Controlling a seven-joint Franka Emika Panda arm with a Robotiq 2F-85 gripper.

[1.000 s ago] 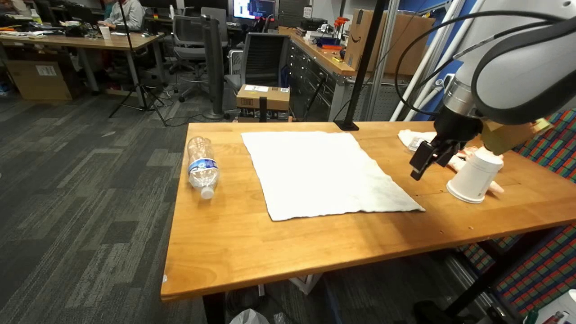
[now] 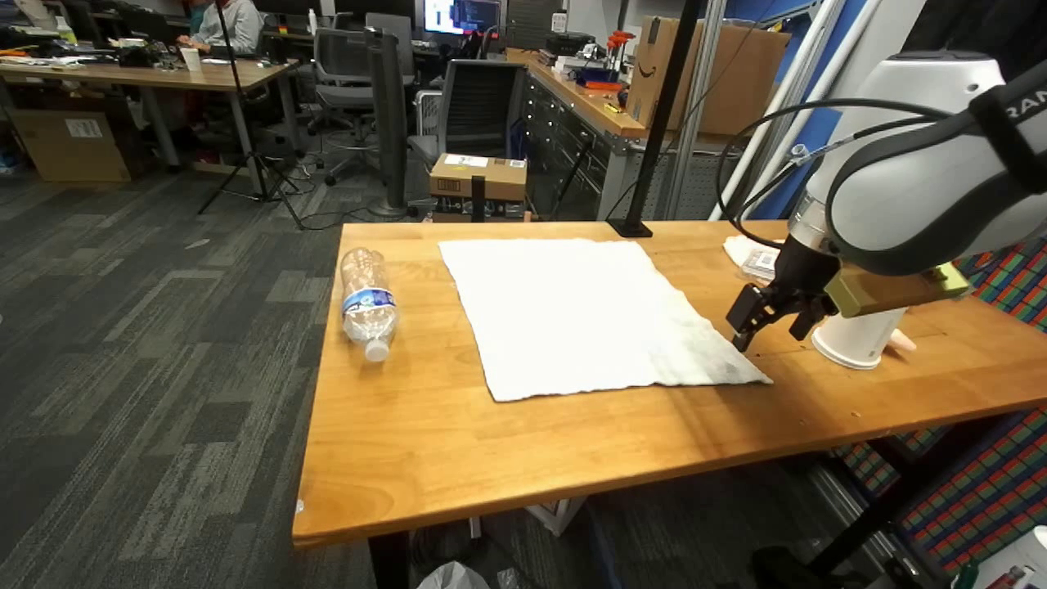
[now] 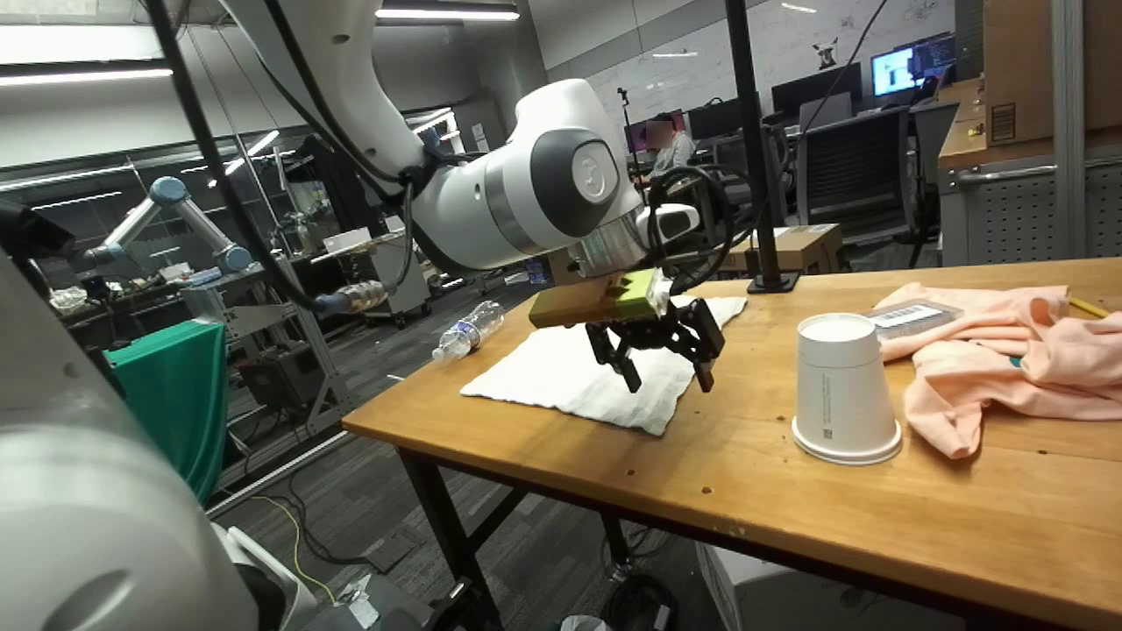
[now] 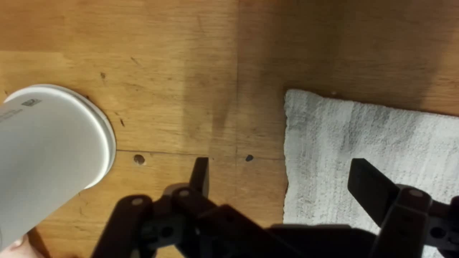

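Note:
A white cloth (image 2: pixel 579 314) lies spread flat on the wooden table, one corner pointing toward the robot. Close above that corner, my gripper stands open, its fingers wide apart and empty. In the wrist view, one finger (image 4: pixel 200 178) is over bare wood and the other (image 4: pixel 372 189) over the cloth (image 4: pixel 365 163). An upside-down white cup (image 3: pixel 844 389) stands on the table to one side of the gripper (image 3: pixel 670 380). On the cloth's far side, a clear plastic bottle (image 2: pixel 369 304) with a blue label lies on its side.
Peach-coloured fabric (image 3: pixel 999 358) is bunched behind the cup, with a small clear packet (image 3: pixel 912 316) against it. A black post (image 3: pixel 773 279) rises from the table's back edge. Bare wood (image 2: pixel 422 442) runs along the table edge in front of the cloth.
In exterior view 1 my gripper has come down and to the left, closer to the cloth's corner. The cloth, bottle and cup have not moved.

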